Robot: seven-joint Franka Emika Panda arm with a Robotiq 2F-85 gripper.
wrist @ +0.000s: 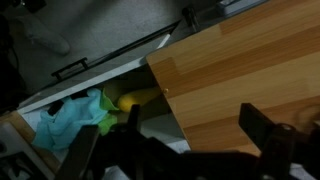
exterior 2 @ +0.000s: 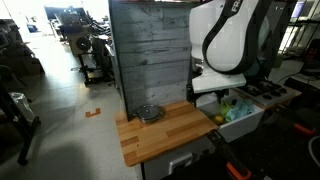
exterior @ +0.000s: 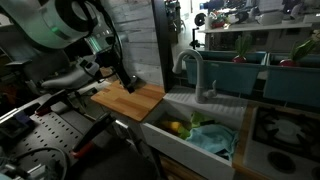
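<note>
My gripper is open above the wooden countertop, with the edge of the wood and part of the sink showing between its fingers in the wrist view. In exterior view 1 the gripper hangs over the wood, left of the white sink. Inside the sink lies a crumpled light-blue cloth. Beside the cloth are a green item and a yellow item, partly hidden by a finger in the wrist view. A round metal pan rests on the counter near the wall in exterior view 2.
A curved faucet rises behind the sink. The stove is to its right. Blue-green planters line the back. A grey wooden wall bounds the counter, whose left half is mostly free.
</note>
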